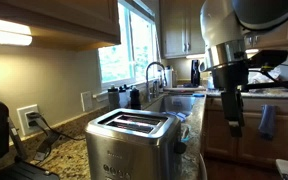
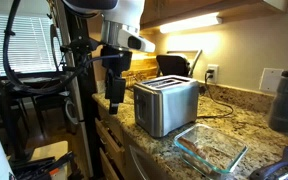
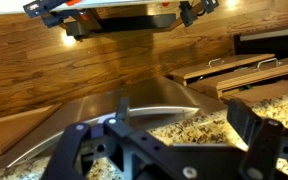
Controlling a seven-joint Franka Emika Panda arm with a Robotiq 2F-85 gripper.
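My gripper shows at the bottom of the wrist view, its two dark fingers set wide apart and nothing between them. Below it are the wooden floor (image 3: 134, 62) and the counter's edge. A silver toaster (image 2: 166, 105) stands upright on the speckled counter; in the first exterior view the toaster (image 1: 134, 150) fills the lower middle. The arm hangs beside it, off the counter's front, apart from the toaster. On the counter near the toaster lies a clear glass dish (image 2: 210, 148) with something reddish inside, too small to make out.
A dark bottle (image 2: 287, 100) stands at the counter's right, near a dark coiled object (image 2: 280, 168). The toaster's cord (image 1: 46, 130) runs to a wall outlet (image 1: 29, 120). Overhead are wooden cabinets (image 1: 59, 18). An open drawer (image 3: 229, 68) juts out below the counter.
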